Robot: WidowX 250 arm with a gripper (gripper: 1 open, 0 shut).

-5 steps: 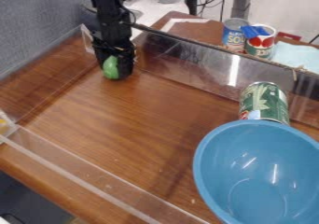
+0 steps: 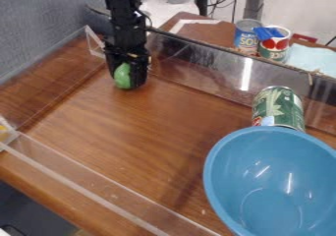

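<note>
My black gripper [image 2: 129,65] is at the back left of the wooden surface, shut on a green object [image 2: 122,77] that shows below and between its dark fingers. The object rests at or just above the wood near the clear back wall; whether it touches is unclear. A green patterned can [image 2: 277,109] stands at the right, behind a large blue bowl [image 2: 276,181] in the front right.
Clear low walls edge the wooden surface [image 2: 132,151], whose middle is free. Beyond the back wall stand a blue-silver can [image 2: 247,36] and a red-white can [image 2: 273,47], near a pale cloth [image 2: 312,59].
My gripper and the green object have shifted slightly to the right over the last second. The cans and bowl are unmoved.
</note>
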